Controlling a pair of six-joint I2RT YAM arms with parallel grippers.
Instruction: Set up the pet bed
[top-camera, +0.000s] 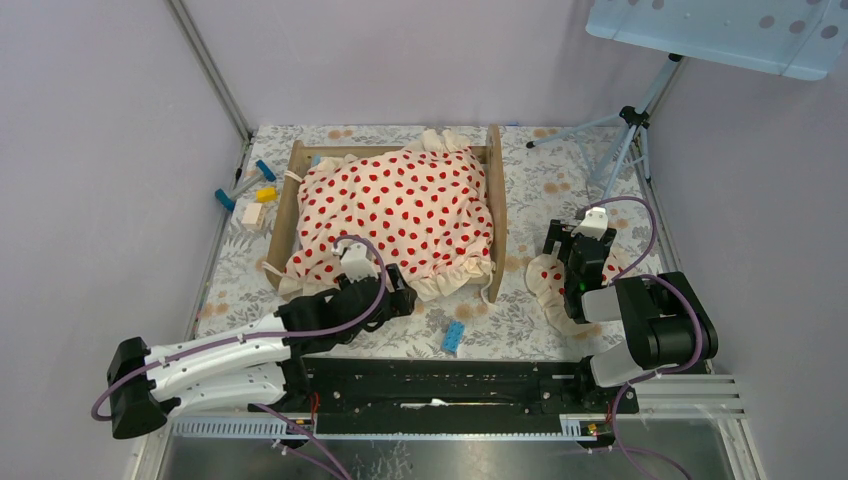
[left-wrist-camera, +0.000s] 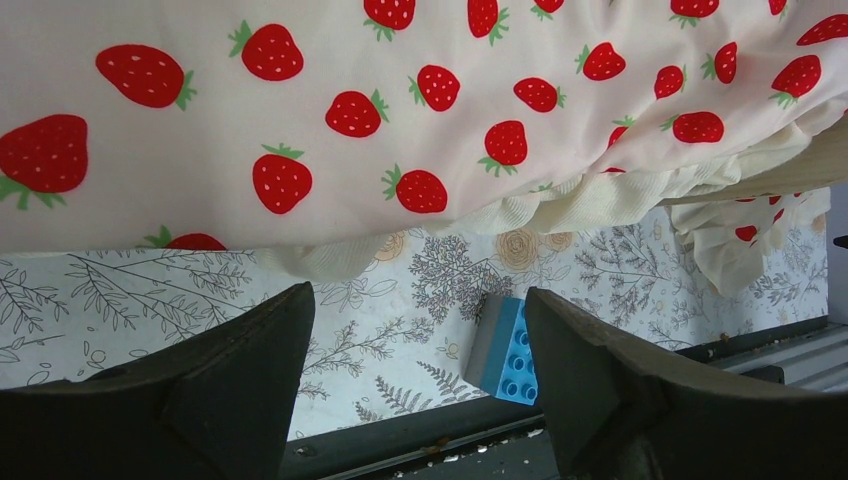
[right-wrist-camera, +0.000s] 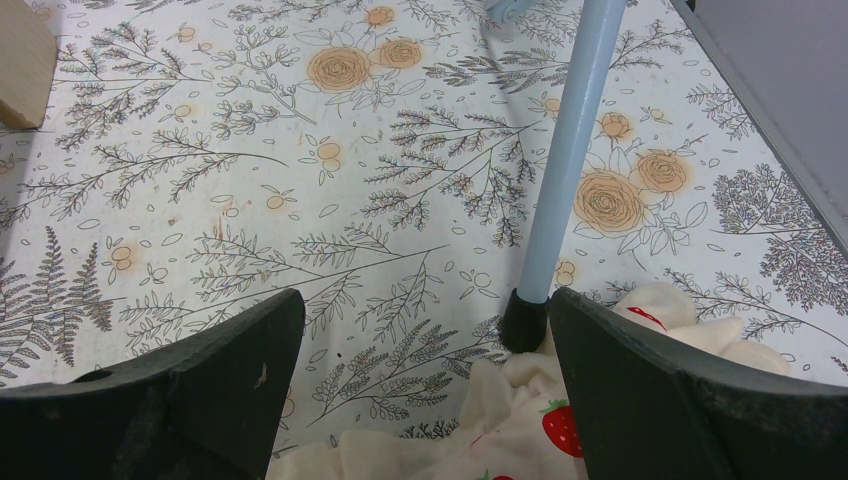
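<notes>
The wooden bed frame (top-camera: 497, 200) holds a strawberry-print cushion or cloth (top-camera: 395, 205) with cream frills, some spilling over the front edge. My left gripper is open over that front edge, the fabric just beyond its fingers and nothing between them. At right, a smaller frilled strawberry cloth (top-camera: 548, 295) lies partly under my right arm. My right gripper stands open above its far edge, with cream fabric (right-wrist-camera: 540, 430) below and between the fingers in view, not gripped.
A blue brick (top-camera: 453, 336) lies front centre. Small blocks (top-camera: 254, 215) and a dumbbell-like toy (top-camera: 245, 185) lie left of the bed. A pale blue tripod (right-wrist-camera: 565, 170) stands back right, one leg near my right gripper. Bare table lies between bed and tripod.
</notes>
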